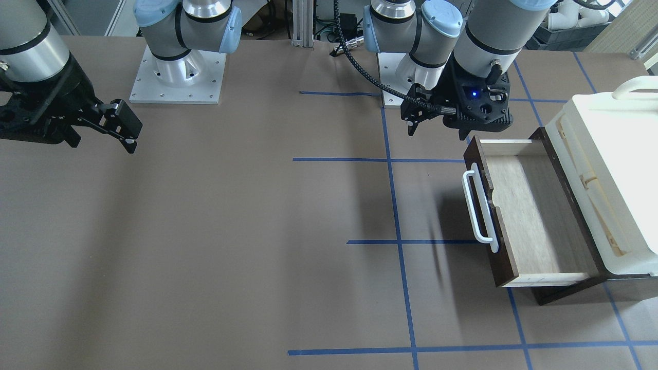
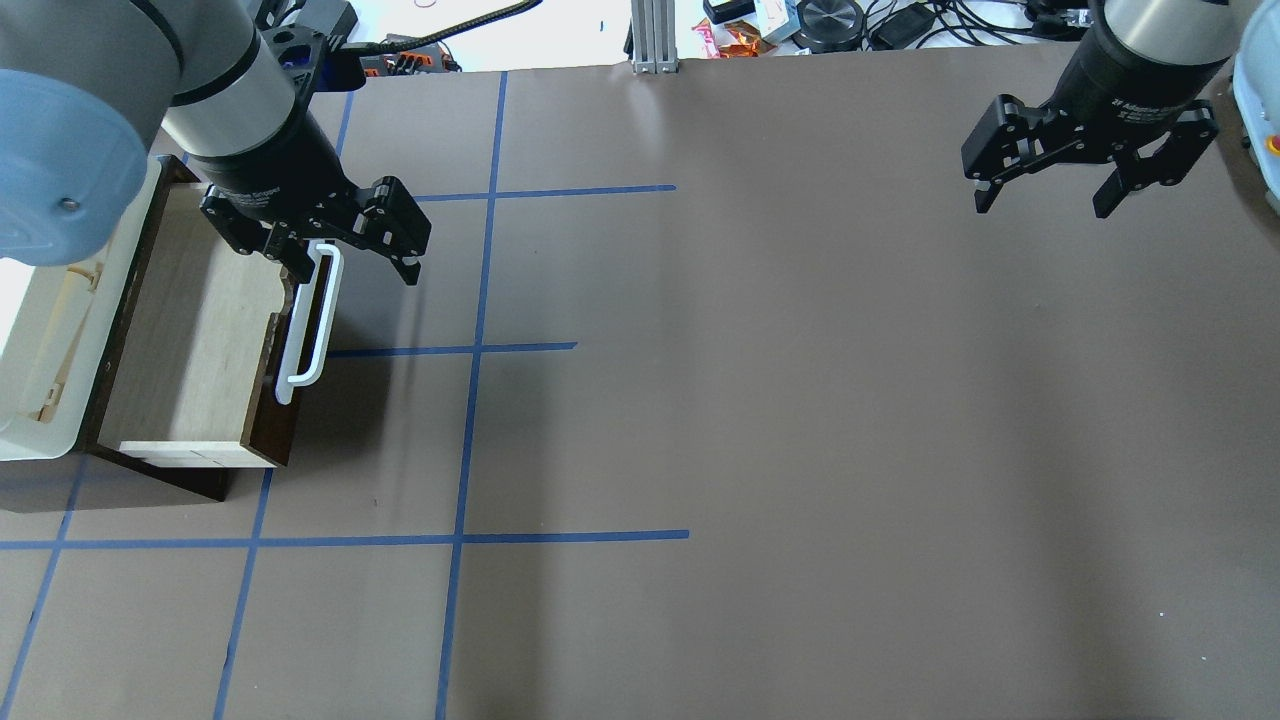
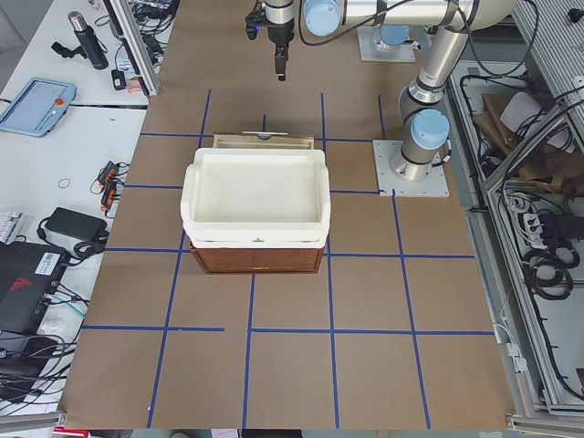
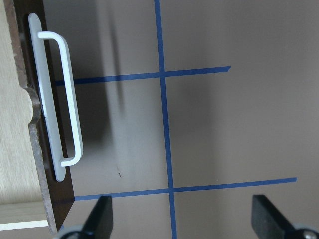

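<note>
A wooden drawer (image 1: 536,216) with a white handle (image 1: 469,203) projects from a dark brown box under a white tray (image 3: 255,196). My gripper (image 1: 436,130) hangs above the handle end of the drawer, open, with nothing between its fingers. In the left wrist view the handle (image 4: 70,99) runs along the left side, and my gripper shows its two fingertips wide apart at the bottom edge. The drawer is empty in the views where its floor shows.
A second robot arm (image 2: 1080,132) hangs off to the other side, away from the box. The taped table (image 2: 780,396) is clear between them. Cables and equipment lie beyond the table edges.
</note>
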